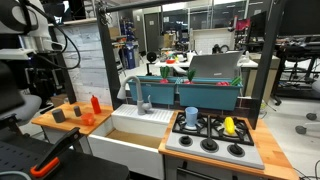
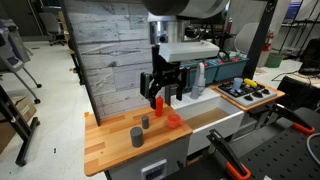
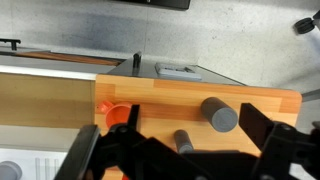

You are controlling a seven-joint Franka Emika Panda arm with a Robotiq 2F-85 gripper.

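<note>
High over the left part of the wooden counter, my gripper is open, with nothing held. Below it in the wrist view, a grey cup appears near the right finger, and a smaller dark cylinder lies nearer the middle. An orange-red cup or bowl shows by the left finger. In exterior view 2 the grey cup stands close to the counter's front, with the small cylinder behind it. The orange-red cup sits further right, and a red bottle rises behind it.
An open sink with a tall faucet is set right of these things. Beyond it is a stove with a blue mug and a yellow object on top. A white panelled wall stands behind the counter.
</note>
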